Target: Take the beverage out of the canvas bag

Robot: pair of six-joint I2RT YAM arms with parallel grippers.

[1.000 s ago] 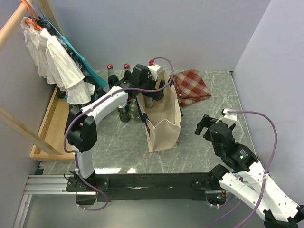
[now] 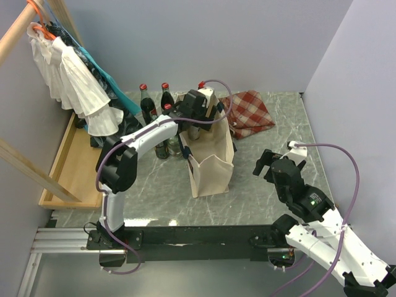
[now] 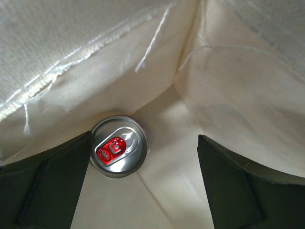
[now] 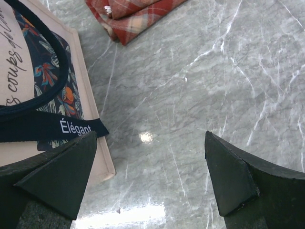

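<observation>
The cream canvas bag [image 2: 210, 173] stands upright with its mouth open in the middle of the table. Inside it, a can [image 3: 120, 147] with a silver lid and red tab rests in a corner against the fabric. My left gripper [image 2: 209, 116] is over the far part of the bag's mouth. In the left wrist view, its fingers [image 3: 47, 181] are spread wide; the can top shows beyond the left one, with nothing held between them. Off to the bag's right, my right gripper [image 2: 278, 164] hangs open and empty above the bare tabletop.
Several dark bottles [image 2: 147, 105] stand close along the bag's left side. A folded red plaid cloth [image 2: 250, 114] lies behind it to the right. A clothes rack with a white garment [image 2: 86, 86] fills the left. The table's right front is clear.
The left gripper has shifted slightly to the far side and right over the bag, its forearm swinging with it. The bag has moved a touch. My right arm is still.
</observation>
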